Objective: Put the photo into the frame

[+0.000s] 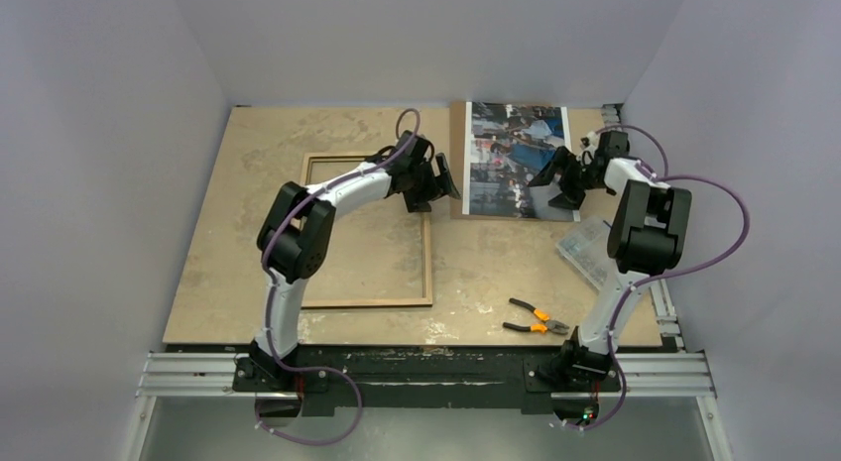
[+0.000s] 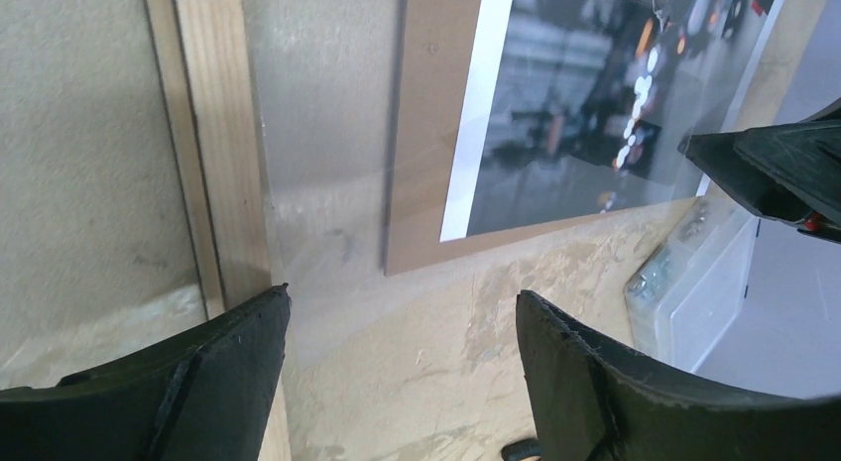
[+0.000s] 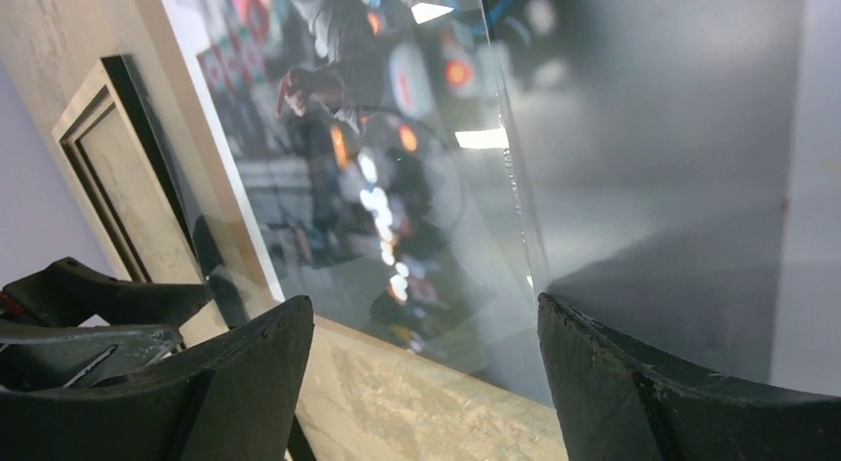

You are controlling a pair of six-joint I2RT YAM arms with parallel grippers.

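The photo point(image 1: 506, 154) lies on a brown board point(image 1: 458, 164) at the back right, under what looks like a clear sheet point(image 2: 317, 283). The wooden frame point(image 1: 426, 273) lies empty to its left. My left gripper point(image 1: 441, 183) hangs over the frame's back right corner; in its wrist view the fingers are apart, at the sheet's edge beside the frame's rail point(image 2: 228, 154). My right gripper point(image 1: 555, 179) is over the photo's right part, fingers apart in its wrist view, with the clear sheet's edge between them. I see the clear sheet held by both.
A clear plastic box point(image 1: 585, 248) lies at the right, below the photo. Pliers point(image 1: 536, 322) with orange-black handles rest at the front right. The table's left strip point(image 1: 208, 263) and the stretch between frame and box are clear.
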